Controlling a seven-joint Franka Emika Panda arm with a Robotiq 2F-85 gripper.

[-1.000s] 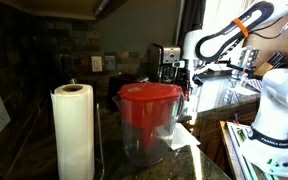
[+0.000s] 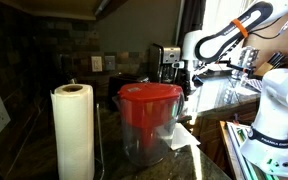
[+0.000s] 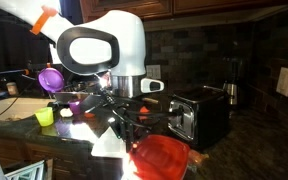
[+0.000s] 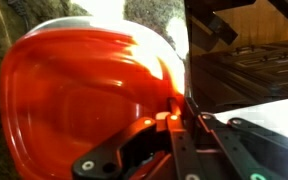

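Note:
A clear container point(image 2: 147, 145) stands on the dark counter with a red lid point(image 2: 149, 92) over its top. From above, the lid point(image 4: 79, 95) fills the left of the wrist view, and a pale rim of the container shows beyond its far edge. My gripper is at the lid's right edge, its fingers close together and shut on that edge; the exact contact is hard to make out. In exterior view 2 the arm reaches down beside the lid point(image 3: 159, 158), with the fingertips small and partly dark there.
A paper towel roll point(image 2: 74, 130) stands left of the container. A white sheet point(image 2: 184, 136) lies to its right by the counter edge. Behind are a black toaster point(image 3: 196, 115), a purple cup point(image 3: 51, 80) and a green cup point(image 3: 44, 116).

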